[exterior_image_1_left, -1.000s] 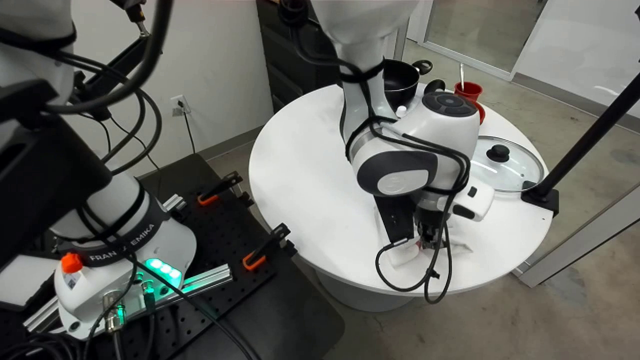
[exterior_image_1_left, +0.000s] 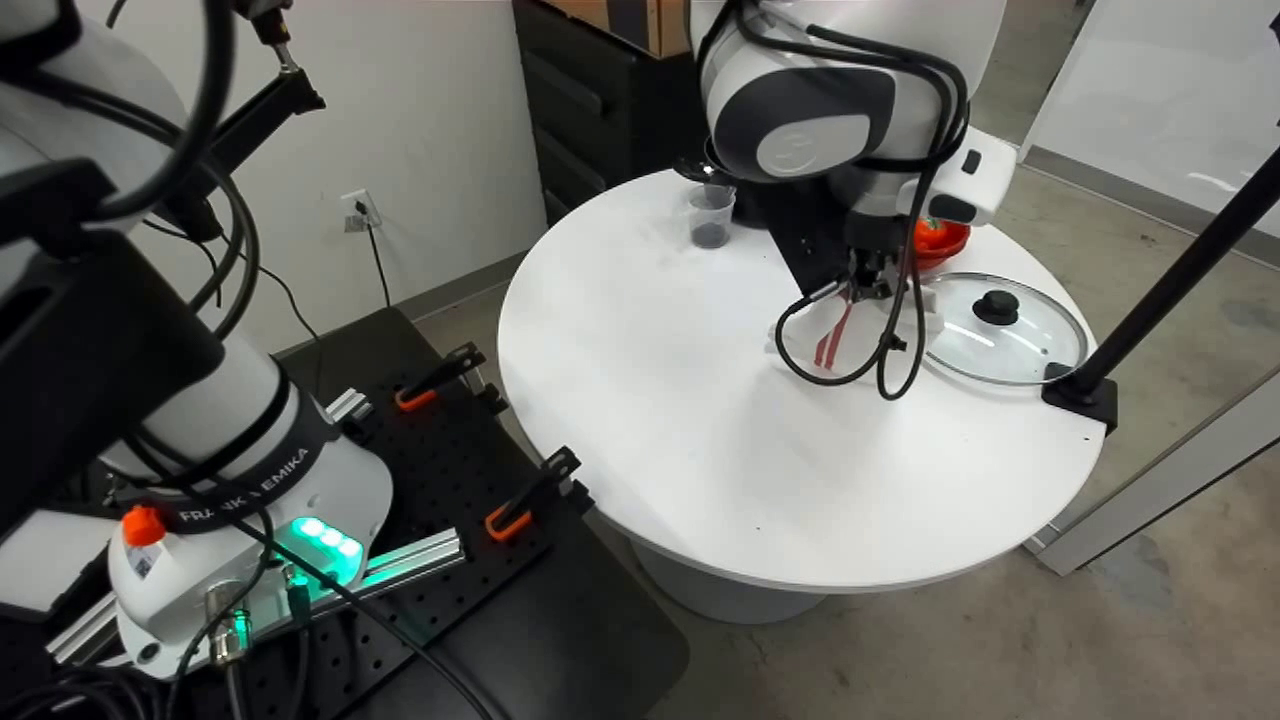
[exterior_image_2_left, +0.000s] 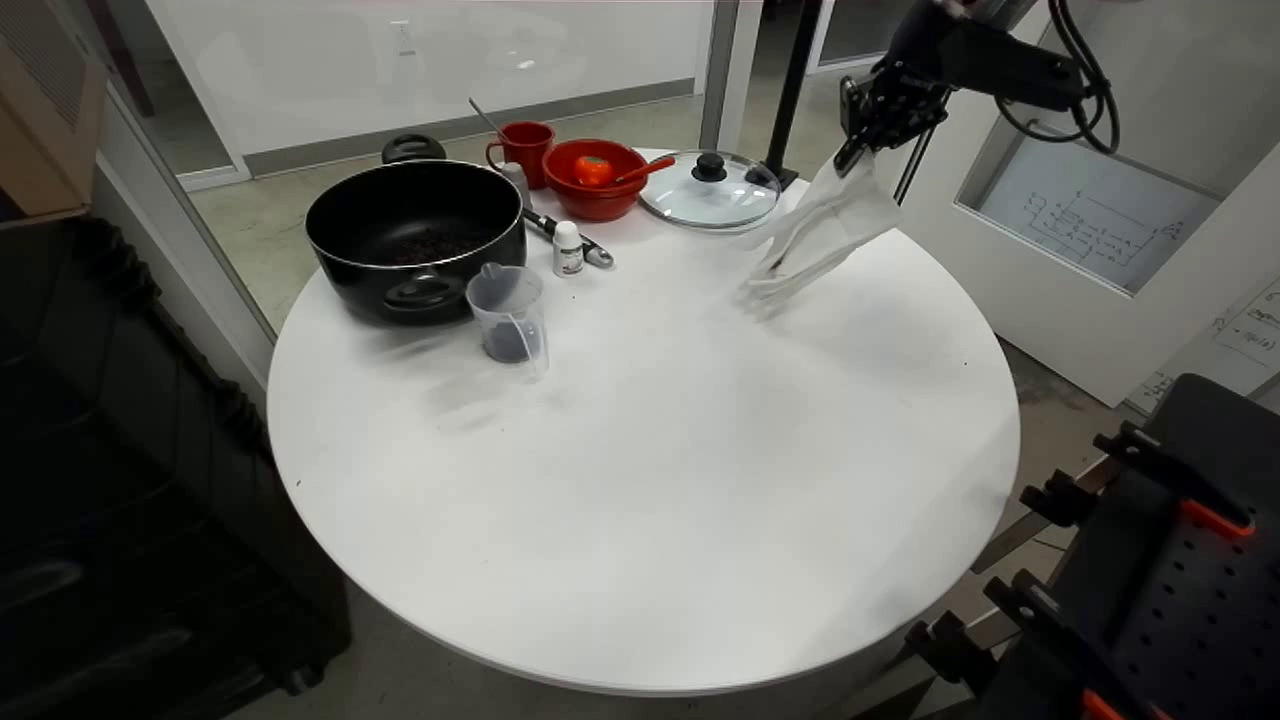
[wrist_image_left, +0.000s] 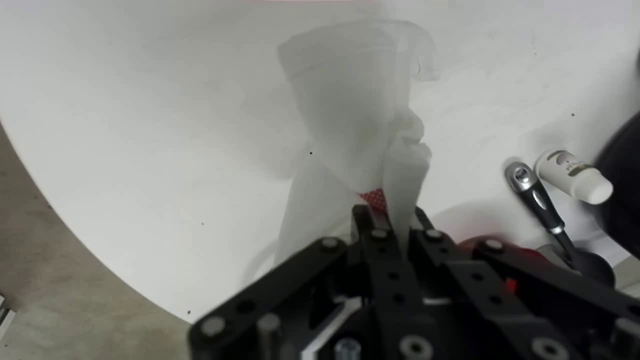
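Observation:
A white cloth with a bit of red pattern (wrist_image_left: 357, 114) hangs from my gripper, whose fingers are shut on it. In exterior view 2 the cloth (exterior_image_2_left: 822, 234) droops at a slant from the gripper (exterior_image_2_left: 854, 156), above the right back part of the table; its lower end looks blurred. Red stripes show on the cloth (exterior_image_1_left: 830, 342) in exterior view 1, where the arm and its loose cables partly cover the gripper (exterior_image_1_left: 866, 288).
Toward the back stand a black pot (exterior_image_2_left: 414, 234), a clear measuring cup (exterior_image_2_left: 507, 314), a white bottle (exterior_image_2_left: 567, 248), a red mug (exterior_image_2_left: 524, 154), a red bowl (exterior_image_2_left: 594, 180) with a tomato, and a glass lid (exterior_image_2_left: 711, 190). The table's (exterior_image_2_left: 648, 504) front and middle are bare.
My gripper has risen from near the table's edge and moved toward the back, carrying the cloth. The cloth, spread low on the table before, now hangs down.

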